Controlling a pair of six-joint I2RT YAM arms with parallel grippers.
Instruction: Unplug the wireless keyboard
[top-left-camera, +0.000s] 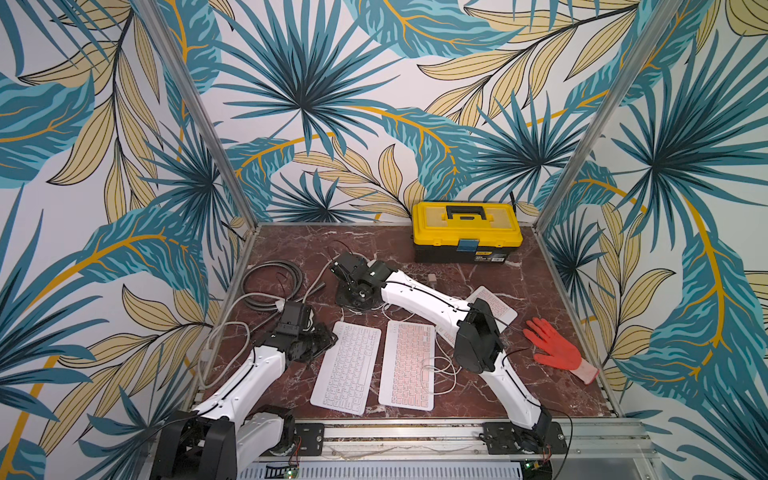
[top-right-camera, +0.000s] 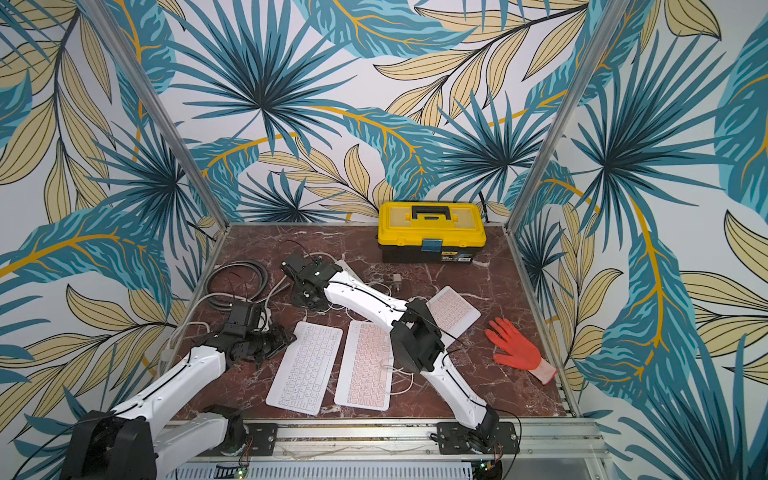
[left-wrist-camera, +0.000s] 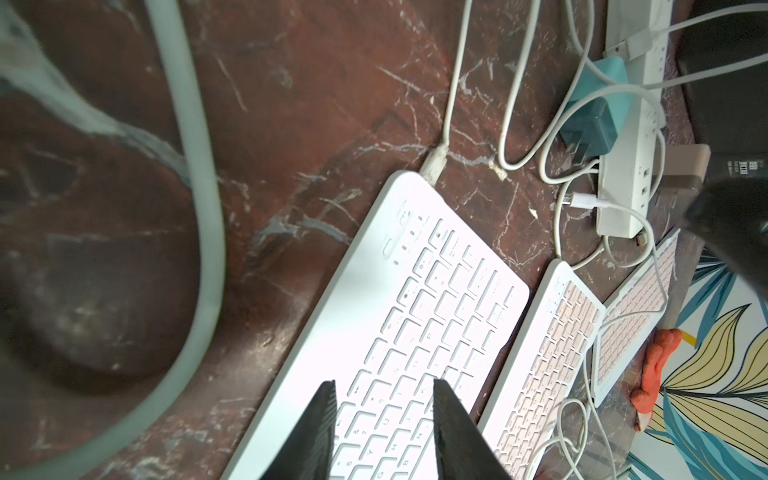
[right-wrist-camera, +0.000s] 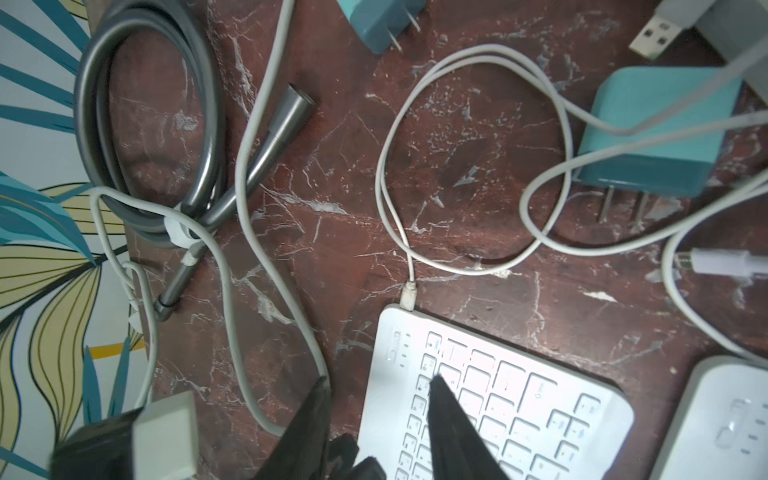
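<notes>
A white keyboard (top-left-camera: 345, 368) lies left of centre, a cable plug in its top corner; the plug (right-wrist-camera: 408, 294) also shows in the right wrist view. My left gripper hangs over that keyboard's left side; its fingertips stand apart in the wrist view, and what is between them is unclear. My right gripper is above and beyond the keyboard's plug end, part open, fingers apart with the keyboard visible below between them.
Two pink-keyed keyboards (top-left-camera: 408, 360), coiled grey hose (top-right-camera: 224, 280), loose cables, chargers (right-wrist-camera: 652, 136), a power strip (left-wrist-camera: 628, 160), a yellow toolbox (top-left-camera: 466, 228) and an orange glove (top-left-camera: 552, 344) share the table.
</notes>
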